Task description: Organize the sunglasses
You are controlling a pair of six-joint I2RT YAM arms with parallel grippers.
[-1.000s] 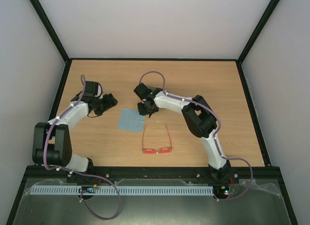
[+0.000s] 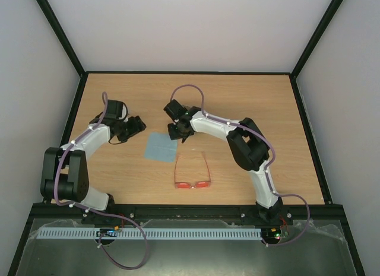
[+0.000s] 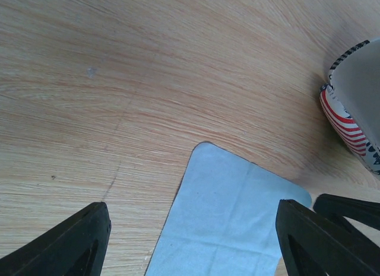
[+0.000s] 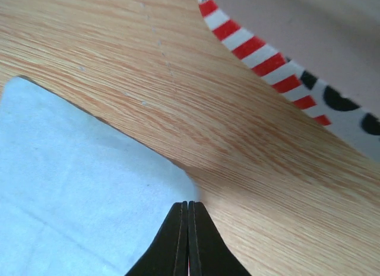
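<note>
Red sunglasses [image 2: 193, 184] lie unfolded on the table, lenses toward the front edge and arms pointing back. A light blue cloth [image 2: 160, 147] lies flat just behind and left of them. In the left wrist view my left gripper is part open above the cloth [image 3: 219, 219], nothing between its fingers. My right gripper is shut and empty at a corner of the cloth [image 4: 77, 181]. A case with red-and-white stripes and dark spots [image 4: 267, 62] stands beyond it; in the top view the right arm mostly hides it.
The right forearm [image 2: 211, 126] reaches over the table behind the sunglasses. Bare wood [image 2: 267, 98] is free at the back right and along the back. Dark rails edge the table.
The left arm has shifted very slightly to the right. My right arm has barely moved; the cloth and sunglasses lie where they were. My right gripper closed at the corner of the light blue cloth but didn't catch hold of it.
</note>
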